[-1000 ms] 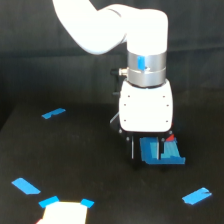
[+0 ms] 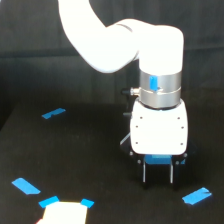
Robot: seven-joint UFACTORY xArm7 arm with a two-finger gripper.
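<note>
My white gripper is at the right of the dark table, pointing down. Its two thin dark fingers stand well apart, with nothing seen between their tips. Just behind the hand, a strip of a blue thing shows below the white housing. Most of that thing is hidden by the hand, so its shape and its distance from the fingers cannot be judged.
Blue tape marks lie at the back left, front left and front right. A pale object with blue tape beside it is cut off by the bottom edge. The table's left and middle are clear.
The gripper has shifted right and toward the bottom of the view. It now covers most of the blue thing and the red patch seen on or beside it before.
</note>
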